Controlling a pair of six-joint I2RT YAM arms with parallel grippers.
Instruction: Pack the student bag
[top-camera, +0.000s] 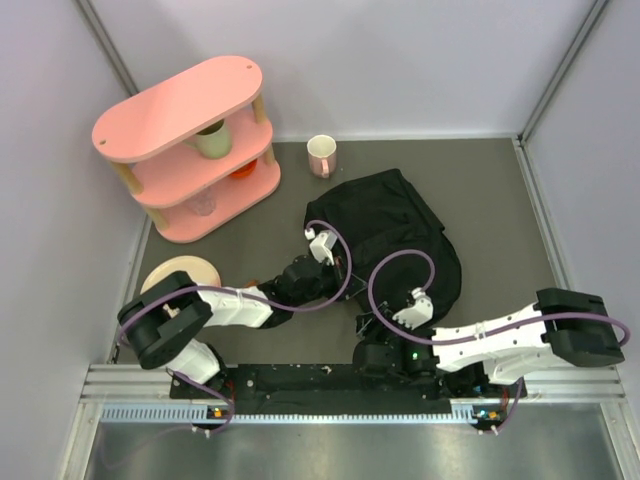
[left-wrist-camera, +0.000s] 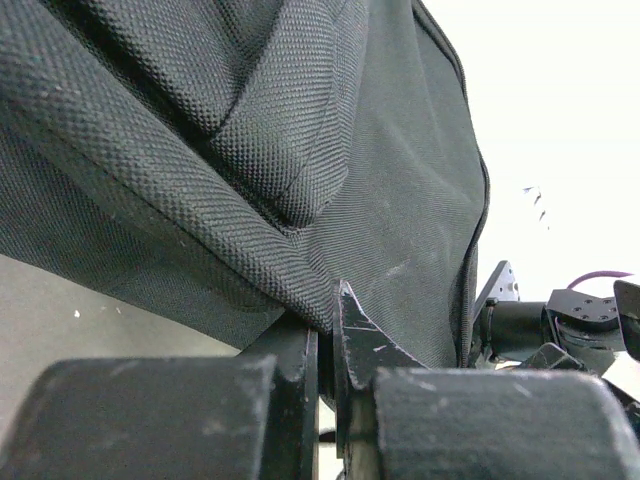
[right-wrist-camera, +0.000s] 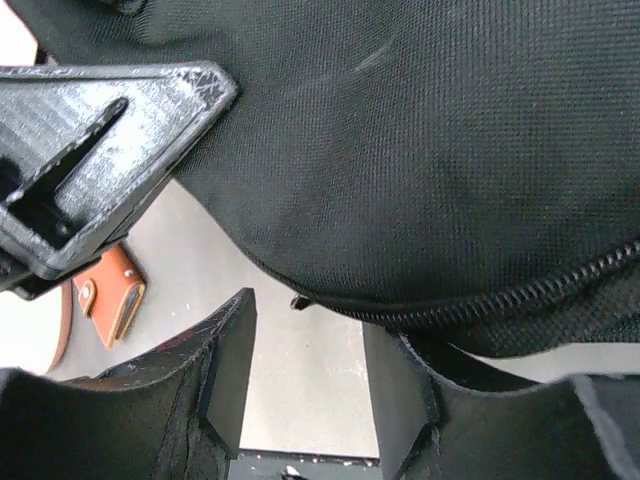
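The black bag (top-camera: 395, 225) lies flat at the middle right of the table, its near edge toward the arms. My left gripper is shut on a fold of the bag's dark fabric (left-wrist-camera: 260, 150). In the right wrist view, a zipper edge (right-wrist-camera: 530, 293) curves along the bag's rim, and a small dark tab (right-wrist-camera: 300, 301) sticks out from it. My right gripper stands open, fingers apart, just below that edge with the tab in line with the gap. Part of the left gripper shows beside it, against the bag.
A pink three-tier shelf (top-camera: 180, 105) with a green cup (top-camera: 213, 142) stands at the back left. A pink mug (top-camera: 322, 155) is behind the bag. A round beige plate (top-camera: 180, 272) lies left, near a small orange leather item (right-wrist-camera: 110, 295). Table right of the bag is clear.
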